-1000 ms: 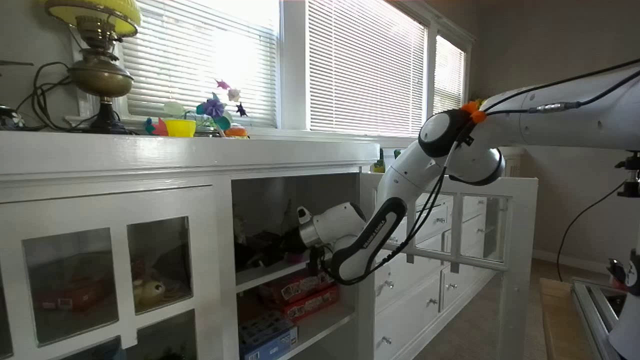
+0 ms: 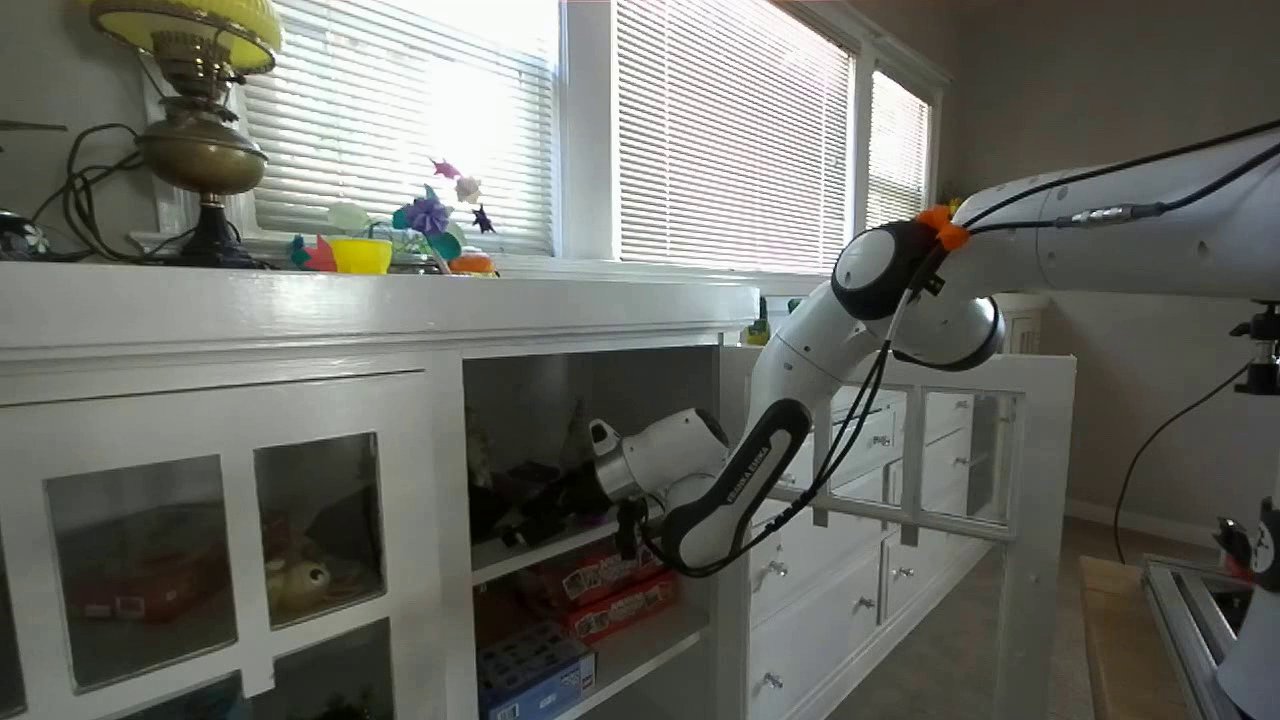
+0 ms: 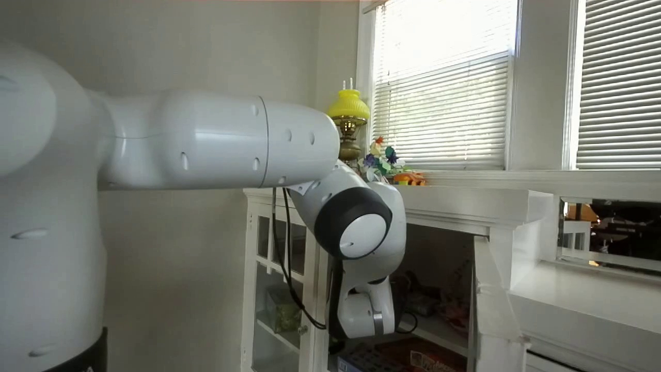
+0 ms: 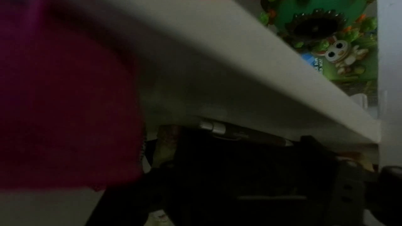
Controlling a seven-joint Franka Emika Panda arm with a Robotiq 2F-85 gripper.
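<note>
My gripper point(image 2: 534, 510) reaches into the open cabinet, just above its upper shelf point(image 2: 528, 554). In the wrist view the dark fingers stand apart, so the gripper is open; the space between them is very dark. A pen-like thing point(image 4: 245, 133) with a silver end lies across the view, just beyond the fingers; whether it touches them cannot be made out. Close to the camera on the left is a blurred magenta thing point(image 4: 71, 109), perhaps cloth. In exterior view 2 the arm's wrist point(image 3: 365, 310) shows, but the fingers are hidden.
Red boxes point(image 2: 618, 592) and a blue box point(image 2: 540, 678) sit on the lower shelf. The cabinet door point(image 2: 1038, 480) is swung open beside the arm. A white shelf edge point(image 4: 301, 77) crosses the wrist view. The lamp point(image 2: 204, 150) and a yellow pot point(image 2: 360, 254) stand on top.
The arm's wrist has shifted slightly left and down in exterior view 1. A small pinkish patch seen below the wrist earlier no longer shows there.
</note>
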